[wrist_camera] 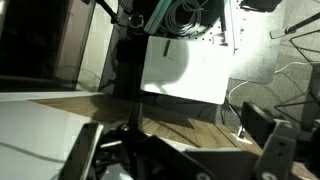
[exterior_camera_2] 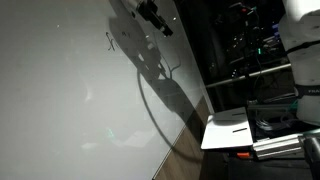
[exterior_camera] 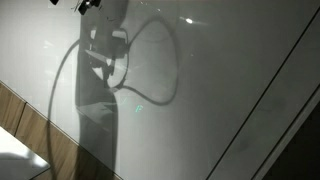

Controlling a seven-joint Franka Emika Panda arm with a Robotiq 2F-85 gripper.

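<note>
My gripper is open in the wrist view, its dark fingers spread wide at the lower left and lower right, with nothing between them. Only dark tips of the gripper (exterior_camera: 88, 5) show at the top left of exterior view 1. In exterior view 2 the gripper (exterior_camera_2: 152, 15) hangs at the top, in front of a broad white surface (exterior_camera_2: 70, 100). A shadow of the arm and a looping cable falls across that white surface (exterior_camera: 220, 70). Small green marks (exterior_camera: 139, 108) show on it.
A white rectangular panel (wrist_camera: 185, 70) lies beyond the gripper, with a coiled cable (wrist_camera: 185, 17) at its far edge. Wood-coloured trim (exterior_camera: 35, 130) borders the white surface. Dark equipment and cables crowd the right of exterior view 2. The white surface is mostly bare.
</note>
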